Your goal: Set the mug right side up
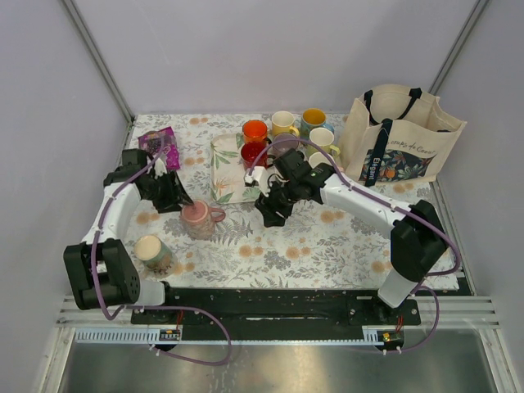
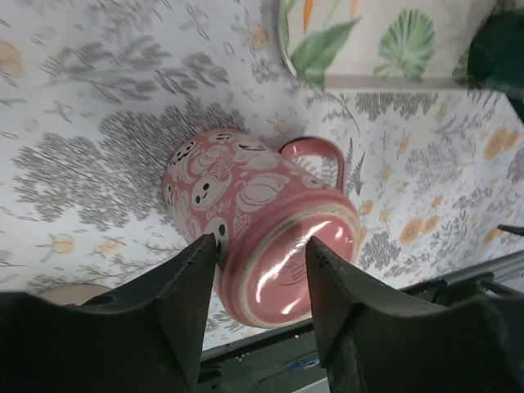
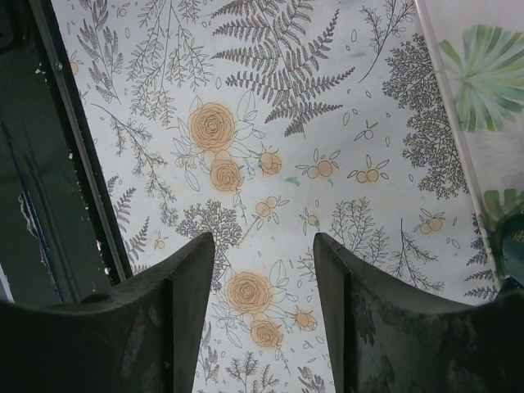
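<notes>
A pink patterned mug (image 1: 201, 221) is held upside down over the floral mat at the left of the top view, its handle to the right. In the left wrist view its base faces the camera, and my left gripper is shut on the rim of the base end of the pink mug (image 2: 229, 188). My right gripper (image 1: 272, 209) is open over bare mat (image 3: 270, 164) at the centre, with nothing between its fingertips.
A tray (image 1: 225, 147) with several mugs around it stands at the back. A teal-and-cream mug (image 1: 151, 258) lies front left, a purple packet (image 1: 155, 139) back left, a tote bag (image 1: 409, 147) back right. The front middle is clear.
</notes>
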